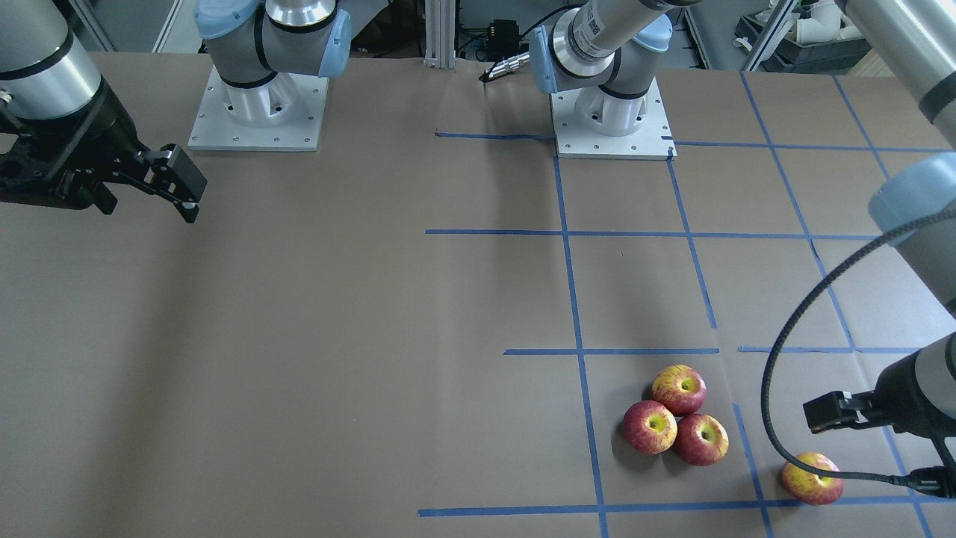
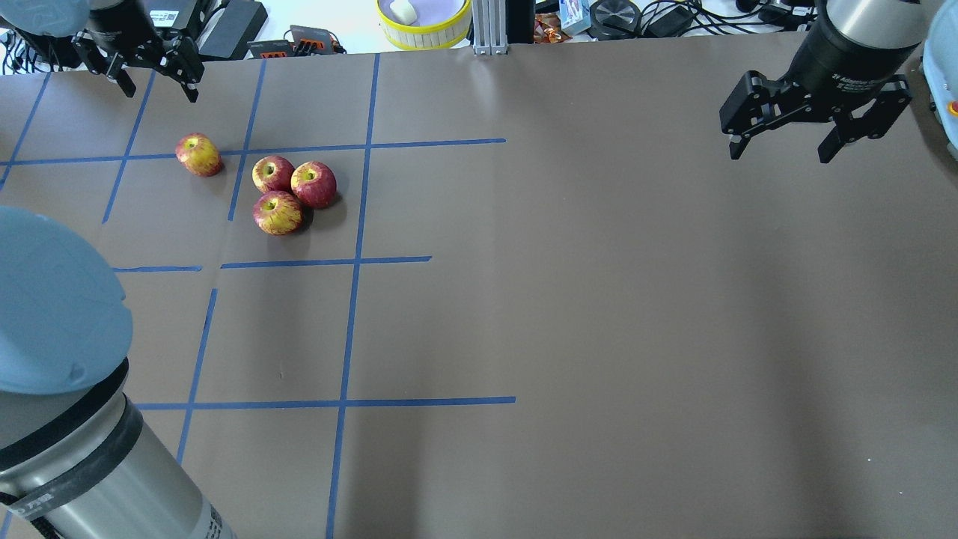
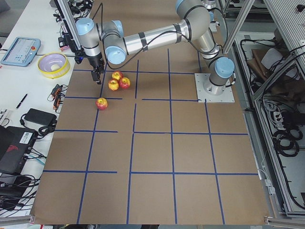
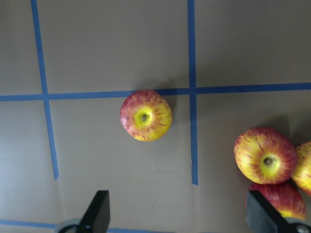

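My gripper hangs open above the table at the right of the front view, with nothing visible between its fingers. A single red-yellow apple (image 4: 146,115) lies below it, centred in the wrist view, on a blue tape line. Three more apples (image 1: 650,426) sit bunched together to the side, at the lower right of the wrist view, partly behind a finger there. The single apple (image 1: 811,484) is partly crossed by my cable in the front view.
The table (image 2: 584,296) is bare apart from the apples and blue tape grid. A second arm's gripper (image 2: 781,135) hangs at the top view's right. A yellow container (image 3: 54,65) and cables lie on a white surface beyond the table edge.
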